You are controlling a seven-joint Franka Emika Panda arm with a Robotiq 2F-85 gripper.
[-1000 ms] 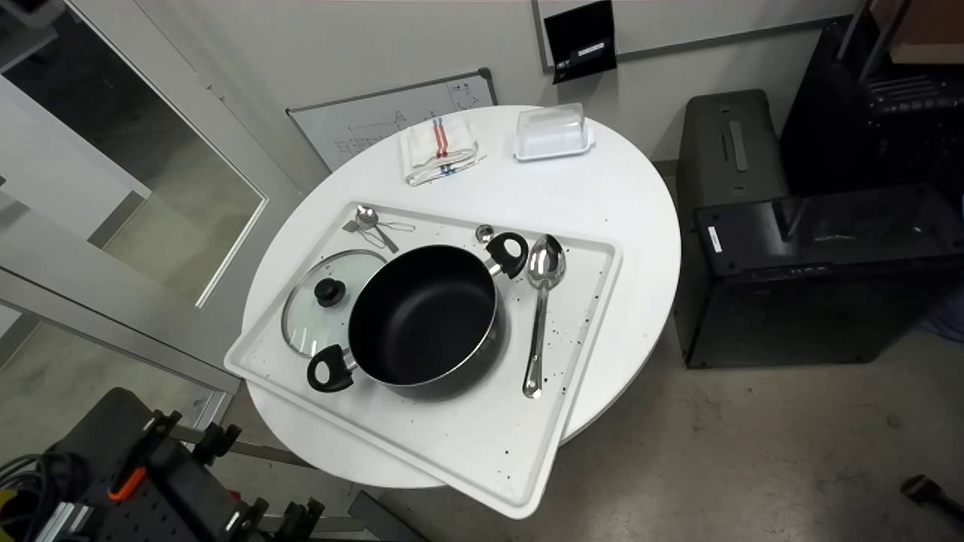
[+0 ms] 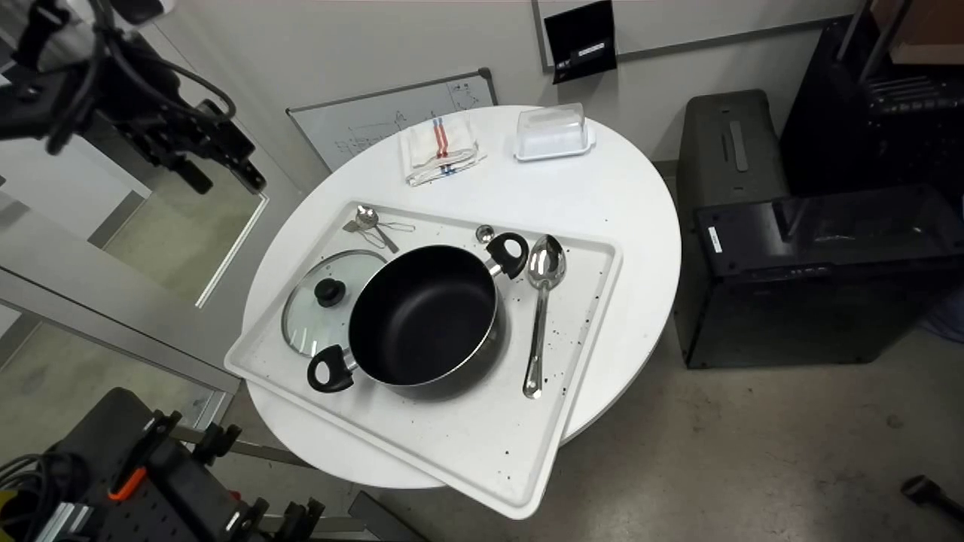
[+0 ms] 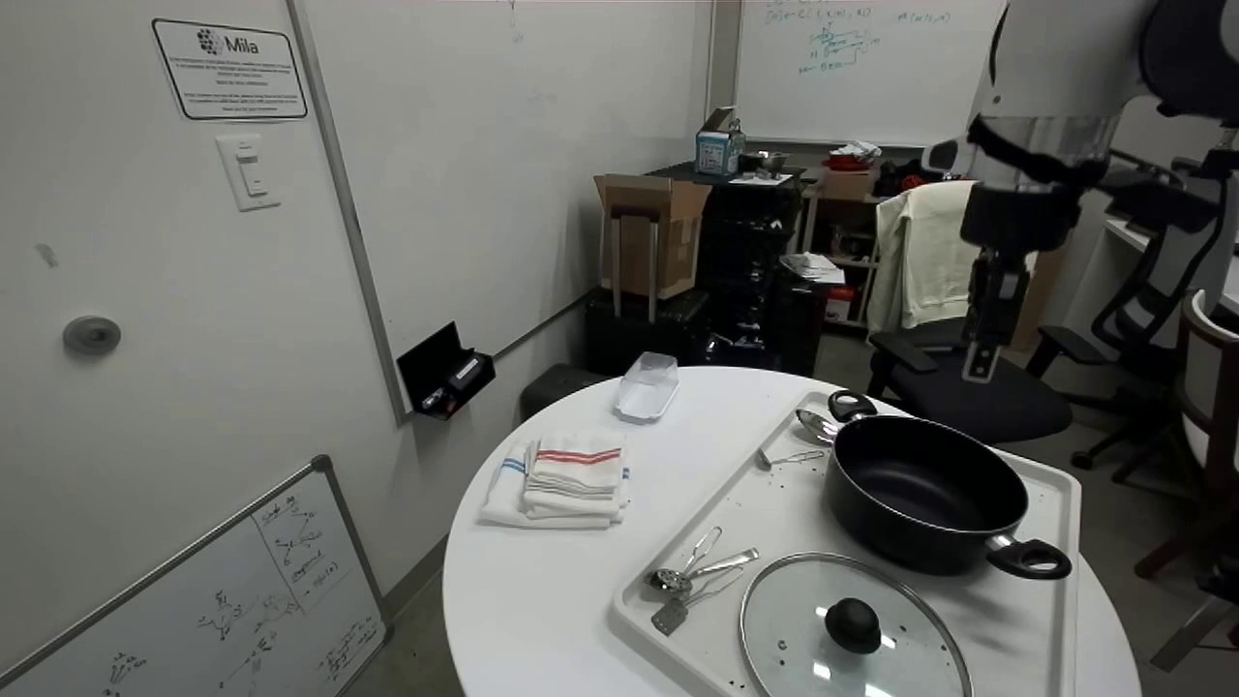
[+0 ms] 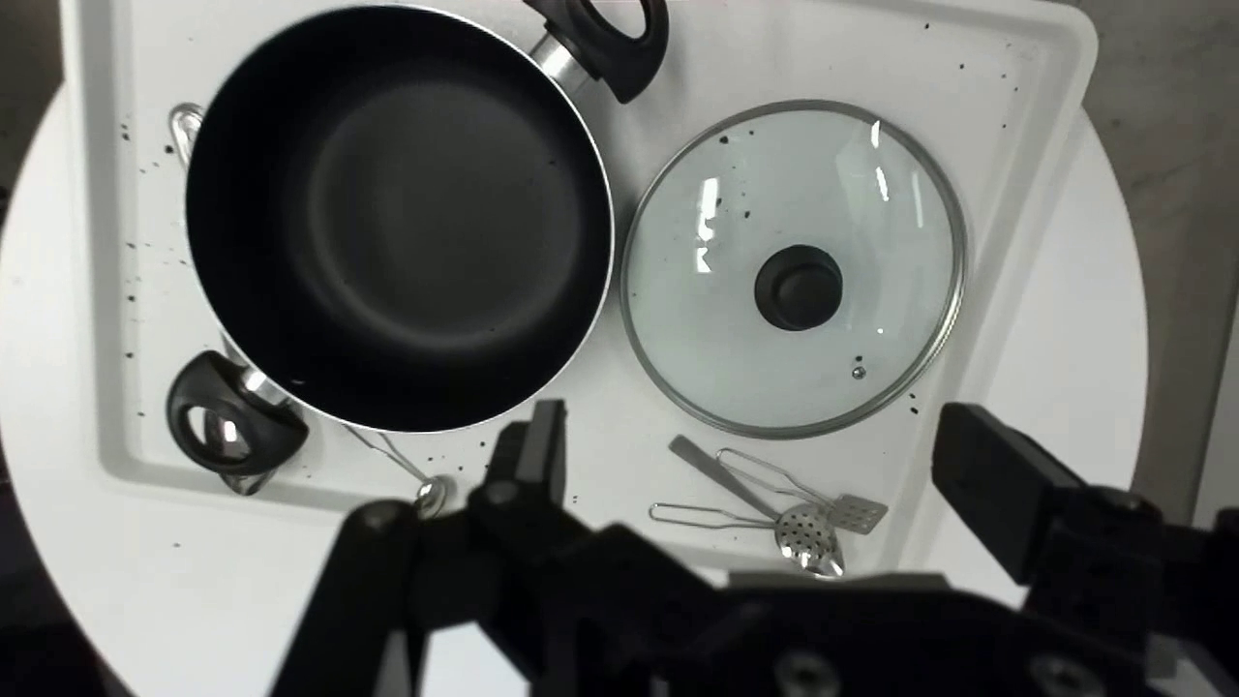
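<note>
A black two-handled pot (image 2: pixel 425 316) stands empty on a white tray (image 2: pixel 452 452) on the round table. Beside it the glass lid (image 4: pixel 697 290) lies flat, its black knob (image 4: pixel 799 287) facing up. Small metal utensils (image 4: pixel 809 534) are clustered near the tray's edge, past the lid. A large metal spoon (image 2: pixel 539 316) rests on the pot's other side. My gripper is open and empty, its fingers wide apart in the wrist view. In exterior view 1 it hangs at the upper left, high above the table and touching nothing.
A folded striped towel (image 3: pixel 571 478) and a clear-lidded butter dish (image 2: pixel 553 132) sit on the table outside the tray. Another small utensil (image 4: pixel 430 494) lies near the pot. The white tabletop (image 2: pixel 623 199) has free room between the tray and the butter dish.
My arm and gripper have come into exterior view 1 from the upper left, moving toward the table. The pot, lid, utensils and towel have stayed where they were.
</note>
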